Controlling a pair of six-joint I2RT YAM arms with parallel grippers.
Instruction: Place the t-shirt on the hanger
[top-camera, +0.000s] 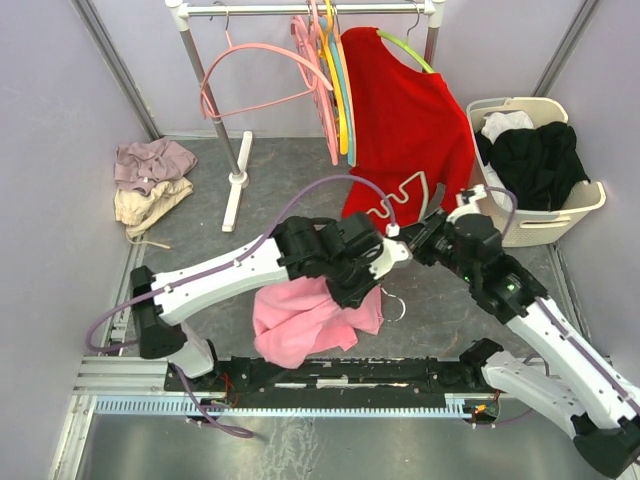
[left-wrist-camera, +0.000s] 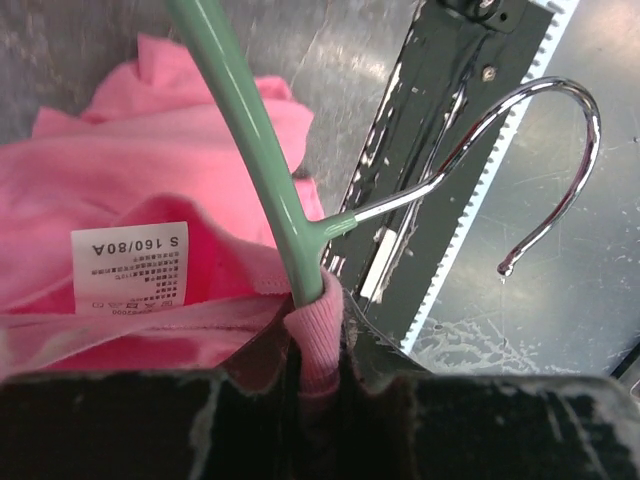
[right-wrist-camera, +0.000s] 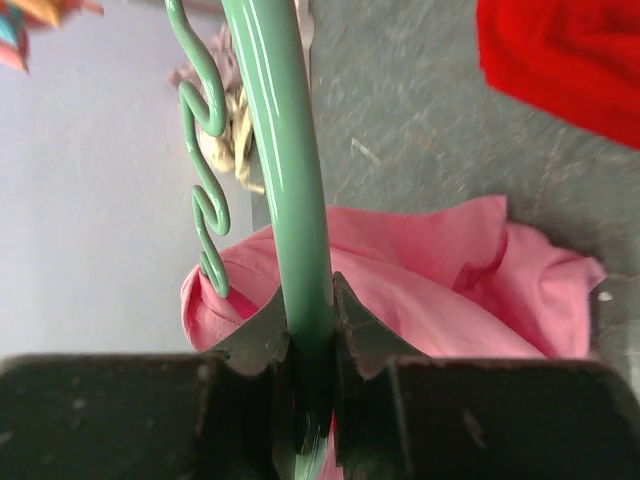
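A pink t-shirt (top-camera: 305, 325) hangs bunched below my left gripper (top-camera: 350, 298). In the left wrist view, that gripper is shut on the shirt's ribbed collar (left-wrist-camera: 316, 335), next to the white size label (left-wrist-camera: 130, 268). The green hanger (left-wrist-camera: 245, 120) runs down into the neck opening there, its metal hook (left-wrist-camera: 590, 140) sticking out to the right. My right gripper is shut on a bar of the hanger (right-wrist-camera: 275, 130), whose wavy part (right-wrist-camera: 205, 190) shows alongside. Pink cloth (right-wrist-camera: 420, 270) lies behind the bar; the hanger's far end inside the shirt is hidden.
Behind the arms stands a rack (top-camera: 300, 10) with several coloured hangers and a red garment (top-camera: 405, 115). A cream basket (top-camera: 535, 225) with dark and white clothes is at the right. Folded clothes (top-camera: 152, 180) lie on the floor at left.
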